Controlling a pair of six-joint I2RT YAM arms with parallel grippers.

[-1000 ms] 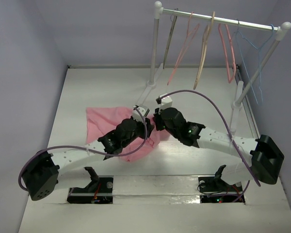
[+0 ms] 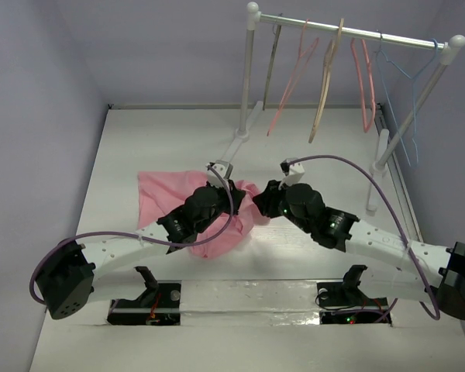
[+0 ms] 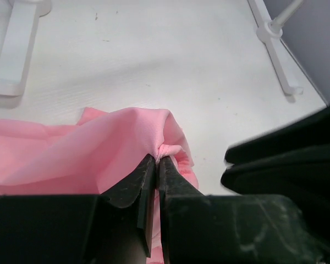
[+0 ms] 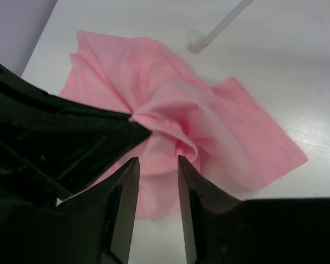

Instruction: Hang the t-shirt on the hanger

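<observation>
The pink t-shirt lies on the white table, spread flat at its left part and bunched up under the arms. In the left wrist view my left gripper is shut on a raised fold of the t-shirt. My right gripper is part open, with its fingertips apart; pink cloth shows behind the gap, and nothing is visibly pinched. Beside it, the left gripper's dark fingers hold the cloth. Several hangers hang from the rack, among them a wooden hanger and a pink hanger.
The rack's metal bar spans the back right, on white feet that stand on the table. A blue wire hanger hangs at its right end. Table surface between the rack's feet is clear.
My right gripper has drawn away from the left one, to the right and slightly toward the front. The left arm has barely shifted, and the spread cloth lies as before.
</observation>
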